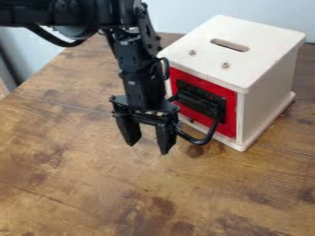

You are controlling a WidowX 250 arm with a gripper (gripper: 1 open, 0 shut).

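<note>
My black gripper (147, 135) hangs in the middle of the camera view, just in front and to the left of a pale wooden box (260, 92). Its two fingers point down and stand apart, with nothing visible between them. The box has a red front (224, 133) with a dark panel or fitting on it, and its top carries a slot and two small bolts. A black loop, a handle fixed to the box, curves beside the gripper across the red front.
The box stands on a brown wooden table (110, 189), which is bare across the left and foreground. A pale wall lies behind the table.
</note>
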